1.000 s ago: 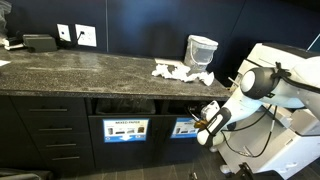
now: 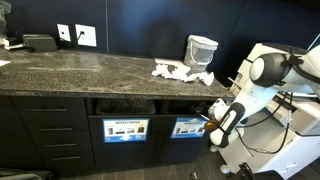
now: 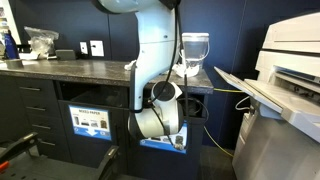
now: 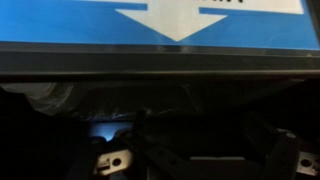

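Observation:
My gripper is open in the dark lower part of the wrist view, its two fingers far apart at left and right. Nothing can be made out between them. Above it runs the dark top edge of a bin front [image 4: 160, 62], bearing a blue label [image 4: 90, 25] with a white arrow. Crumpled clear plastic [image 4: 95, 98] shows dimly below that edge. In exterior view 1 the arm [image 2: 240, 107] reaches down from the right beside the right-hand blue-labelled bin [image 2: 188, 127]. The fingertips are hard to make out there.
A second bin with a blue "mixed paper" label [image 2: 125, 129] stands to the left. Overhead is the dark speckled countertop [image 2: 85, 75], carrying a white bucket [image 2: 201, 52] and crumpled white material [image 2: 178, 71]. Drawers [image 2: 48, 128] line the left; floor in front is largely clear.
The arm's lower part and gripper have shifted right, away from the right-hand bin's front. The bins and the items on the counter look unchanged.

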